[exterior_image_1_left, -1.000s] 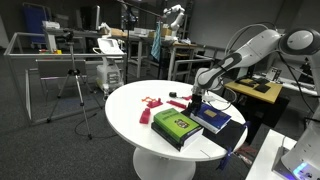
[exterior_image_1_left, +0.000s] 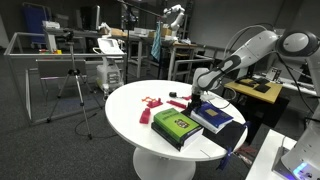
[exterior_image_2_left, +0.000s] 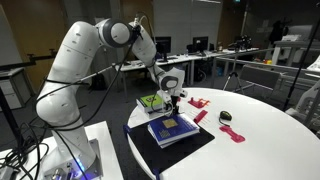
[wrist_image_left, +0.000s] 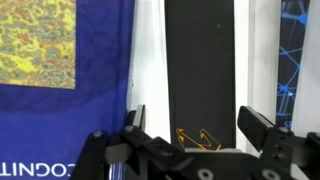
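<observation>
A thick blue book (exterior_image_2_left: 174, 129) lies on a dark mat near the table edge in exterior view 2. Beside it is a thick green book (exterior_image_1_left: 178, 125), plainest in exterior view 1. My gripper (exterior_image_2_left: 175, 107) points down just above or at the far side of the blue book; whether it touches is too small to tell. In the wrist view the gripper stands open, its fingers apart. Between them shows a dark strip (wrist_image_left: 200, 75) with orange marks and white borders. The blue cover (wrist_image_left: 60, 115) fills the left side of that view.
Red pieces (exterior_image_2_left: 232, 134) and a small dark round object (exterior_image_2_left: 224, 116) lie on the white round table (exterior_image_2_left: 275, 140). Much of the tabletop is clear. In the wrist view a blue-lined dark cover (wrist_image_left: 291, 55) lies at the right. A tripod (exterior_image_1_left: 77, 85) stands beyond the table.
</observation>
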